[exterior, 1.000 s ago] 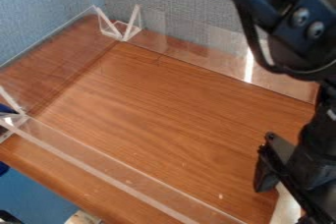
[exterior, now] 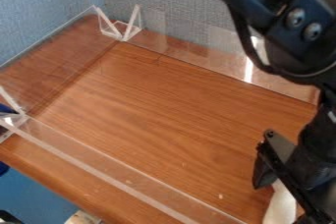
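My black gripper (exterior: 273, 169) is at the lower right edge of the wooden table (exterior: 157, 110), angled downward and partly cut off by the frame. A white object (exterior: 280, 206) is partly visible just below it, mostly hidden behind the gripper. The detail of the fingers is dark, and whether anything sits between them is hard to see.
Clear plastic walls with white corner brackets (exterior: 118, 28) border the table along the back and left. A blue object (exterior: 6, 110) shows at the left edge. The middle of the wooden surface is clear. Grey textured panels stand behind.
The arm and gripper have shifted very slightly; the scene otherwise looks the same.
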